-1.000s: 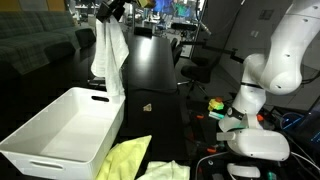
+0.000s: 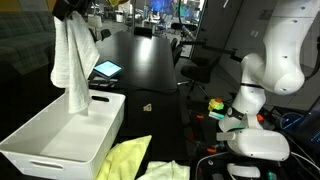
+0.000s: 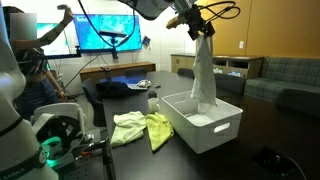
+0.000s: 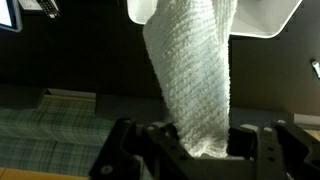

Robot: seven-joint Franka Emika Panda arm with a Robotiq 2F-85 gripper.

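Note:
A white cloth (image 2: 72, 62) hangs from my gripper (image 2: 66, 10), high over the white bin (image 2: 62, 167). In the wrist view the cloth (image 4: 190, 80) runs up from between the fingers, and the gripper is shut on it. The second exterior view shows the cloth (image 3: 206, 75) hanging down to the bin (image 3: 210, 133), its lower end at or just inside the opening. The part of the bin's inside that shows looks empty.
On the dark table beside the bin lie a yellow cloth (image 2: 127, 158) and another white cloth (image 2: 166, 171). A small tan object (image 2: 147, 107) sits farther back. The table right of the bin is partly covered by cloths.
My gripper has carried the hanging white cloth leftward in the first exterior view, from the bin's far right corner to over the bin. The bin and the cloths on the table have stayed put.

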